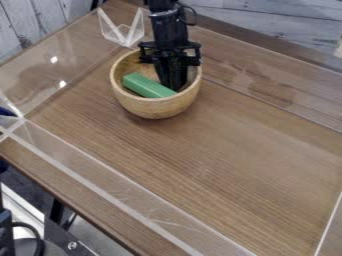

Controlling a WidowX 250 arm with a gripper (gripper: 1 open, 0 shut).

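A round wooden bowl point(154, 103) sits in the upper middle of the table point(201, 180), holding a green block point(146, 86) in its left part. The black gripper point(171, 70) reaches from the top of the view down into the bowl's back right, beside the block. Its fingers are dark and small here; it looks shut, with nothing visible between them.
A clear plastic item point(122, 29) lies at the back left. A dark cable point(24, 228) is at the lower left edge. The right and front of the table are clear.
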